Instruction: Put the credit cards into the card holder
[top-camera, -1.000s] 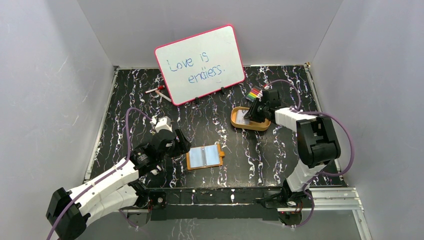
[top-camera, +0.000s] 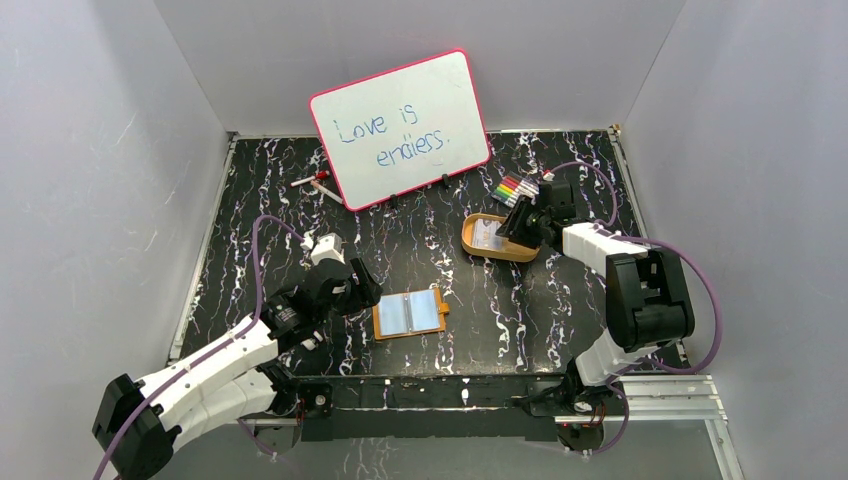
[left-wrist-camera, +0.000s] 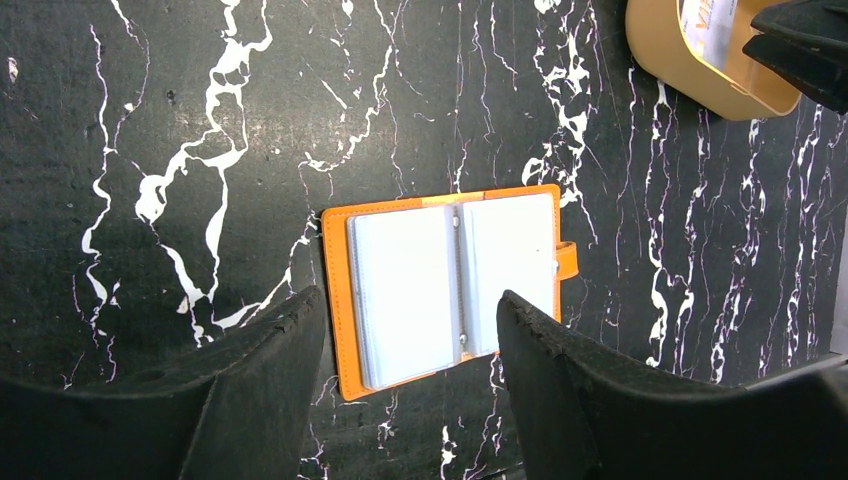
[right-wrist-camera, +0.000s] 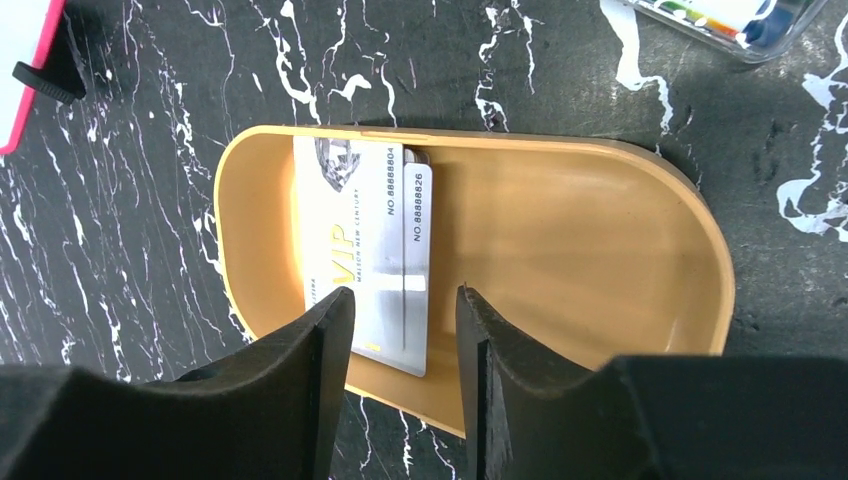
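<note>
Silver-white VIP cards (right-wrist-camera: 355, 240) lie stacked against the left end of a tan oval tray (right-wrist-camera: 560, 240) in the right wrist view. Above the tray is my right gripper, its fingers apart and holding nothing; the left finger overlaps the cards' lower part in that view. The card holder (left-wrist-camera: 335, 300) lies spread out on the table, an orange cover with clear pale sleeves (left-wrist-camera: 405, 290) and a ring spine. My left gripper is open above the holder's near side, empty between its fingers.
Behind the tray sits a clear case of coloured markers (top-camera: 515, 190). A whiteboard (top-camera: 400, 130) stands at the back, with loose markers (top-camera: 325, 190) beside it. Bare black marbled table separates the holder and tray.
My right gripper has shifted to the right over the tray, uncovering more of the cards in the top view. The left arm, holder and tray have stayed in place.
</note>
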